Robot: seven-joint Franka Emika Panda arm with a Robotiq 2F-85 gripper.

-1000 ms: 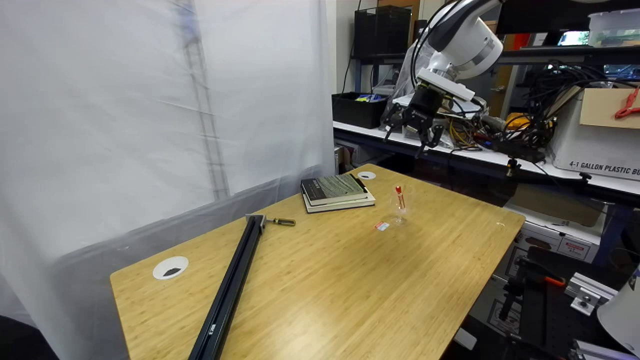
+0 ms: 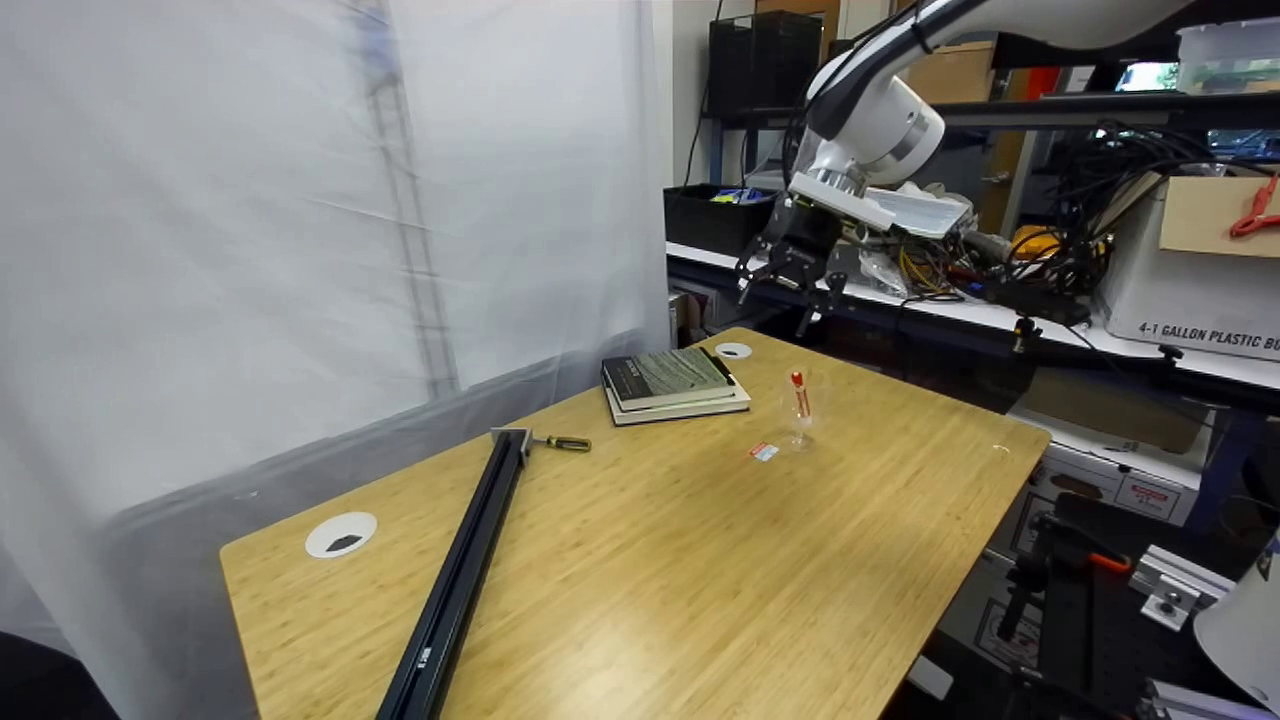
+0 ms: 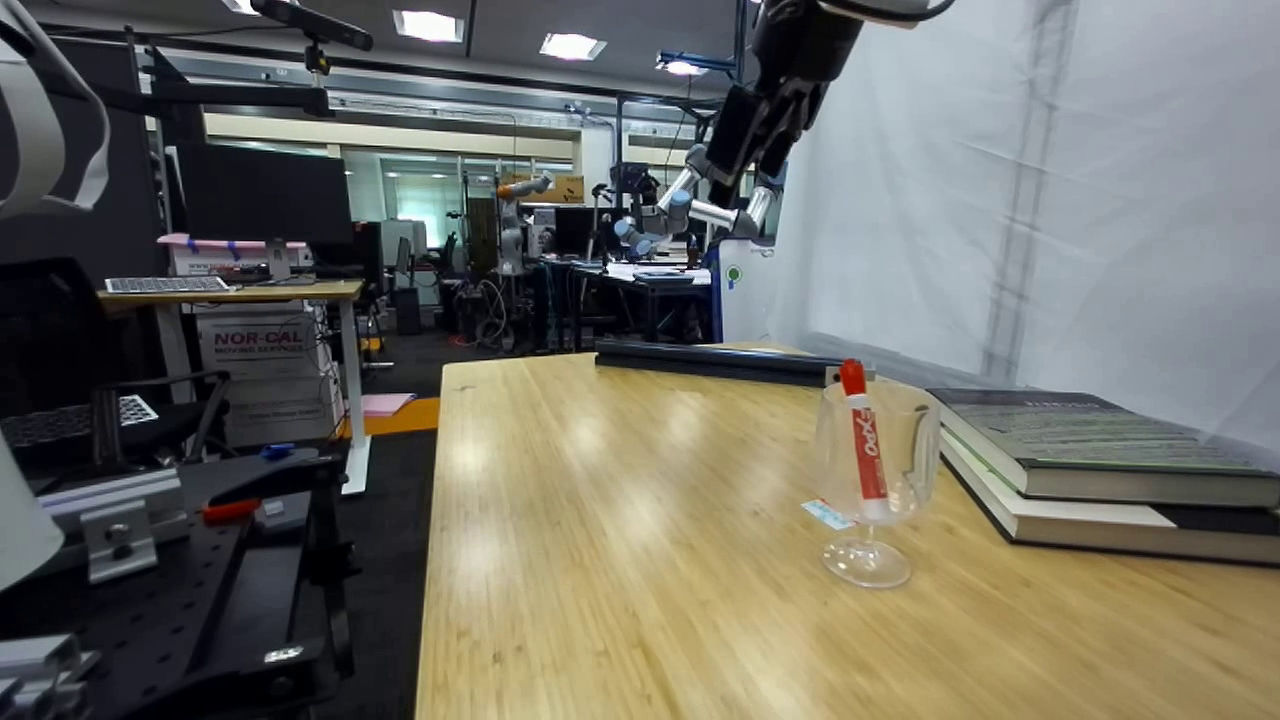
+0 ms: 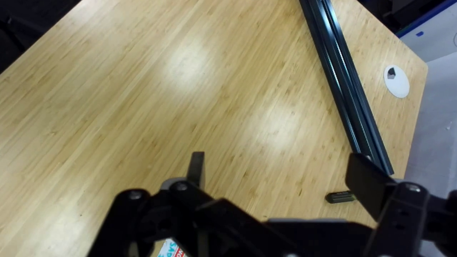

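Observation:
My gripper (image 2: 777,307) hangs high over the far end of the table, its fingers spread wide and nothing between them. In the wrist view the open gripper has bare table and the dark handle of a screwdriver (image 4: 340,197) beneath it. A red-capped marker (image 3: 866,444) leans upright inside a clear stemmed glass (image 3: 918,462) on the table. That glass (image 2: 804,422) stands well below the gripper. Two stacked books (image 2: 672,382) lie near the curtain. The screwdriver (image 2: 564,443) is beside the end of a long black rail (image 2: 474,552).
A small printed sticker (image 2: 764,452) lies on the table beside the glass. Wide bare table (image 2: 720,576) stretches between the rail and the right edge. White cable-hole covers (image 2: 341,534) sit near the curtain side. Behind the table, a cluttered shelf (image 2: 984,310) holds boxes and cables.
The arm and open gripper have moved to the left and slightly downward in exterior view 1. The glass, marker, books, screwdriver and rail have stayed put.

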